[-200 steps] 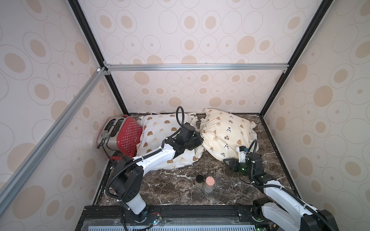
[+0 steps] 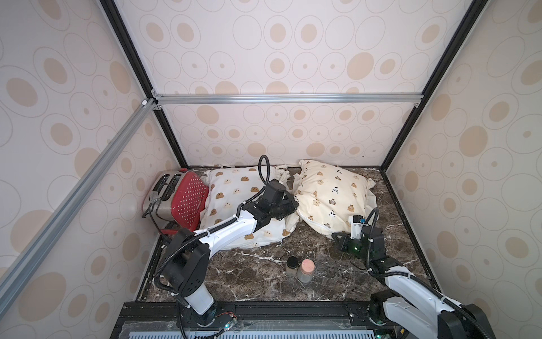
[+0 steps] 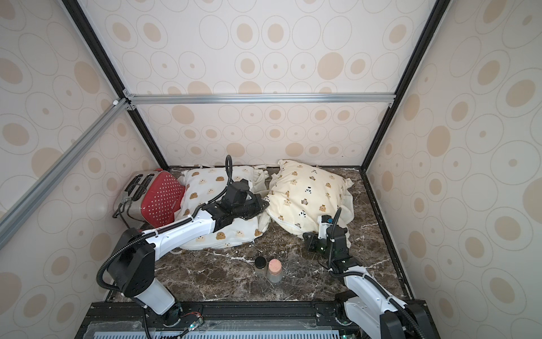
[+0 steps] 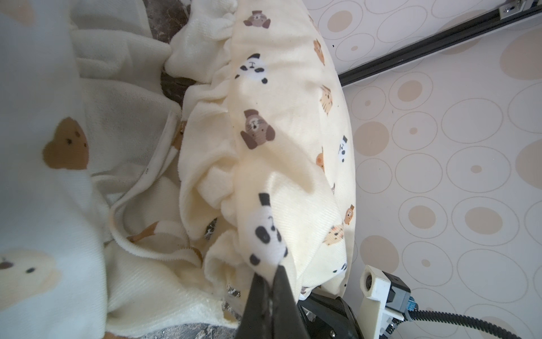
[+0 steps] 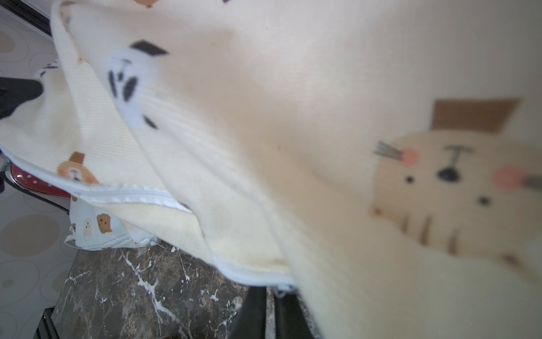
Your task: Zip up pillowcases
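A cream pillowcase with animal prints (image 2: 333,195) lies plump at the back right. In the right wrist view its white zipper edge (image 5: 248,275) droops above the marble floor, with a small zipper pull (image 5: 285,290) at its lower end. My left gripper is shut on a pinch of cream cloth at the pillow's left corner. Below the pull, my right gripper stands slightly open, a narrow gap between its fingers. The pull is close to the right fingertip; whether they touch is unclear. A white pillow (image 2: 228,192) lies under the left arm.
Two small jars, one with a black lid (image 2: 292,261) and one with a pink lid (image 2: 307,265), stand on the floor in front of the pillows. A red toaster (image 2: 180,197) is at the left wall. Bare marble lies around the jars.
My right gripper has shifted slightly to the right beside the cream pillow's front corner. The left arm looks unmoved.
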